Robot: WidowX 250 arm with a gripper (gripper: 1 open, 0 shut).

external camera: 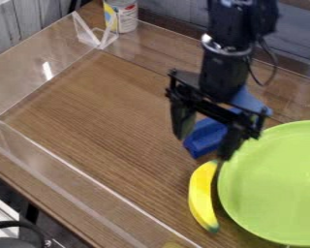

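Observation:
The black gripper (207, 131) hangs low over a blue block (201, 140), hiding much of it, with its fingers apart on either side. Whether the fingers touch the block is unclear. A yellow banana (201, 199) lies just in front, beside a large green plate (289, 174) at the right.
A can (120, 15) stands at the back left, near a clear plastic corner bracket. The left and middle of the wooden table (86, 116) are otherwise clear. A clear raised edge runs along the left side.

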